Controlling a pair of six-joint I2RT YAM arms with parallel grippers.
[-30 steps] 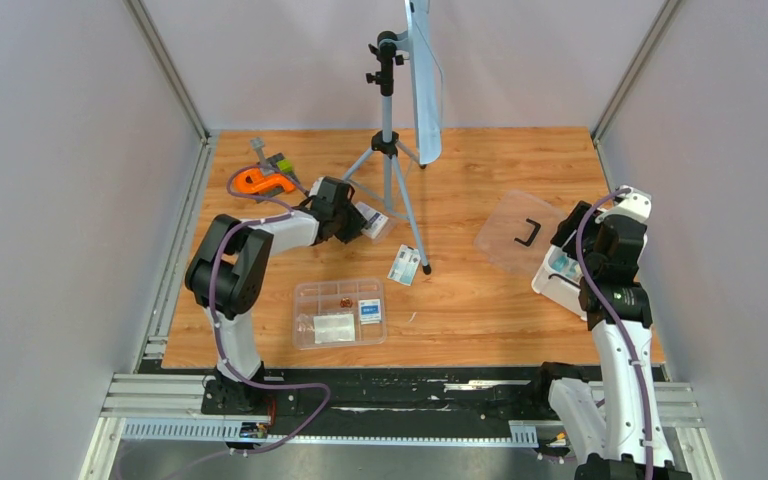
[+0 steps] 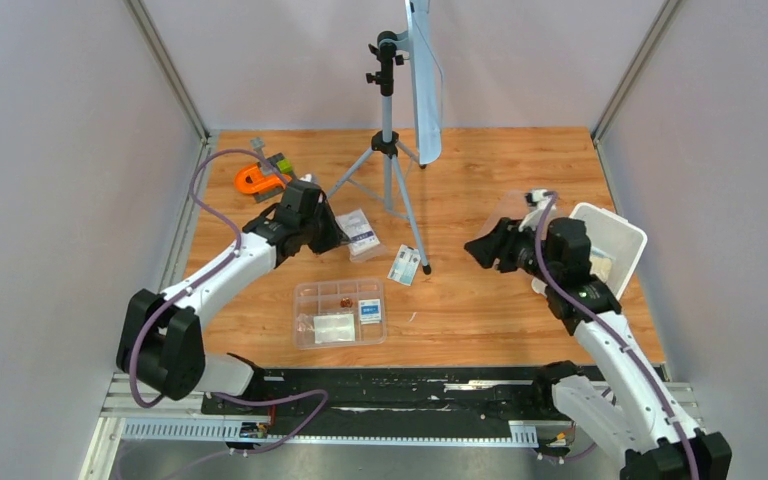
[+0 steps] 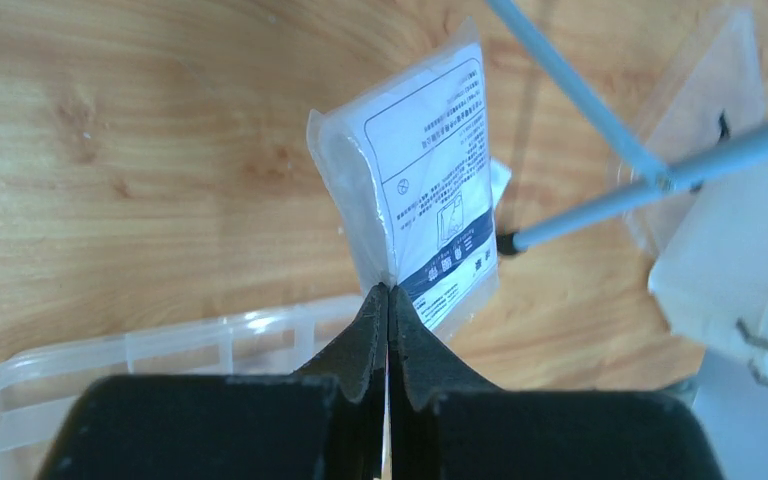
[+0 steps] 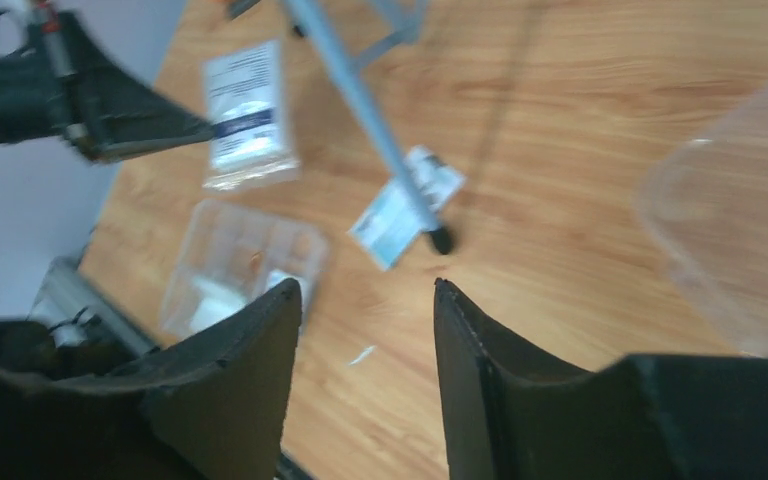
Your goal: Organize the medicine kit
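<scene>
A clear plastic packet with a white printed label (image 3: 440, 170) rises from the fingertips of my left gripper, which is shut on its near edge. From above, that packet (image 2: 359, 234) extends right of the left gripper. The clear compartment box (image 2: 340, 343) lies at the front, holding a white packet (image 2: 334, 328), a small blue-and-white packet (image 2: 370, 311) and a small brown item (image 2: 346, 302). A blue-and-white flat pack (image 2: 404, 264) lies by a tripod foot. My right gripper is open above the table, nothing between its fingers.
A light-blue tripod (image 2: 387, 160) stands mid-table, one leg near the flat pack. The white bin (image 2: 615, 225) is at right, partly behind the right arm; a clear lid (image 4: 735, 200) lies beside it. Orange tool (image 2: 255, 181) at back left. Front middle is clear.
My left arm has drawn back left with its gripper, and the packet has shifted left with it. The right gripper has left the white bin and swung left over the clear lid.
</scene>
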